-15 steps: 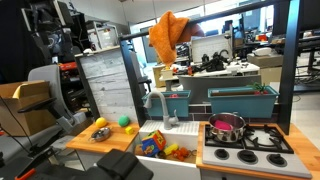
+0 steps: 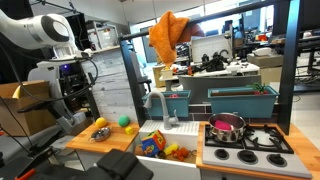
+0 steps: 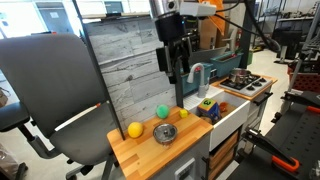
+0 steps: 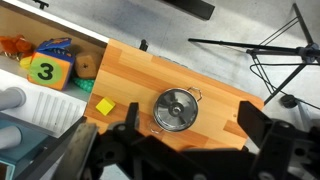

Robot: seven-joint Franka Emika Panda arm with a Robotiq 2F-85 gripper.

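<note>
A small silver lidded pot (image 4: 176,110) with wire handles and a dark knob stands on the wooden counter (image 4: 218,104). The same pot (image 3: 165,132) is near the counter's front in exterior view 2, with the gripper (image 3: 179,73) well above it. Seen from the wrist, the pot lies between the wide-apart fingers of my open gripper, and nothing is held. A yellow block (image 4: 105,106) lies left of the pot in that view.
A sink (image 4: 42,104) holding colourful toys, one a numbered cube (image 4: 48,70), adjoins the counter. Green (image 3: 162,112) and yellow (image 3: 135,129) round items lie near the pot. Farther off, a pink-filled pot (image 2: 225,127) sits on the stove (image 2: 248,147). A grey chair (image 3: 60,105) stands nearby.
My arm has come down from the top left of exterior view 1 and a little to the right, toward the counter. The objects on the counter have not moved.
</note>
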